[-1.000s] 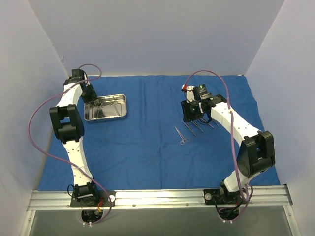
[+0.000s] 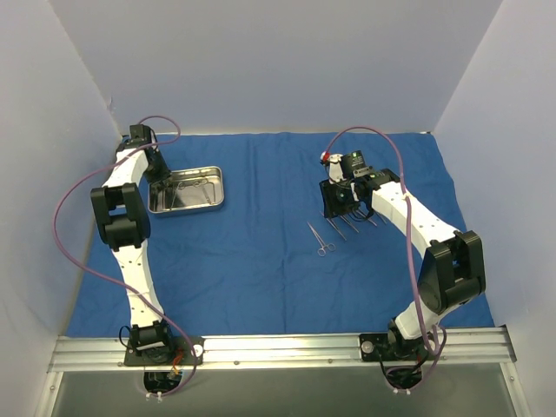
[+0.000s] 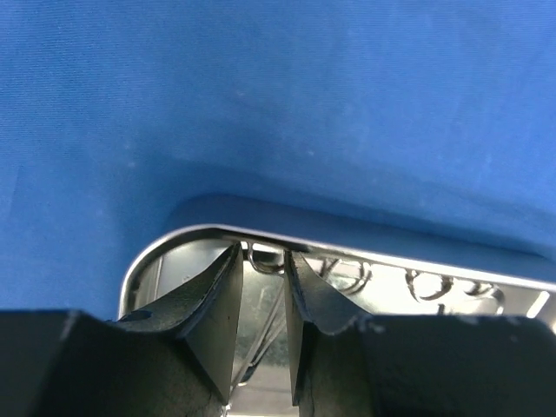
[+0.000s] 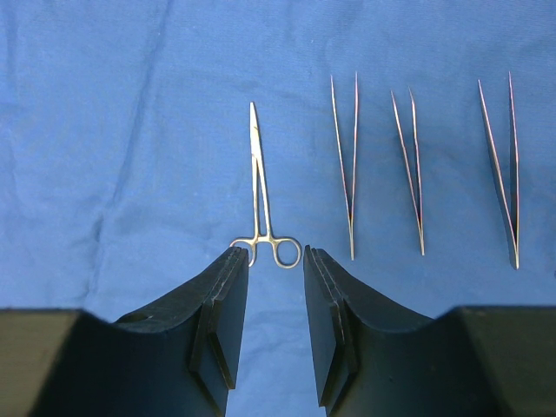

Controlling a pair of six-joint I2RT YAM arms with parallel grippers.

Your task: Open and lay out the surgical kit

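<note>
The metal tray (image 2: 214, 199) holds ring-handled instruments (image 3: 426, 287) at the left. My left gripper is part open inside it at the rim, fingertips either side of a handle ring; whether they touch it I cannot tell. My right gripper is open above the cloth, over laid-out instruments: ring-handled forceps or scissors (image 4: 264, 200) and several tweezers, the tweezers lying further right in the right wrist view.
Blue cloth (image 2: 261, 287) covers the work surface, clear between the tray and the laid-out instruments and toward the front. Grey walls (image 2: 504, 174) enclose the sides and back.
My left arm has shifted slightly toward the front and right, down at the tray. The right arm and laid-out instruments have not visibly moved.
</note>
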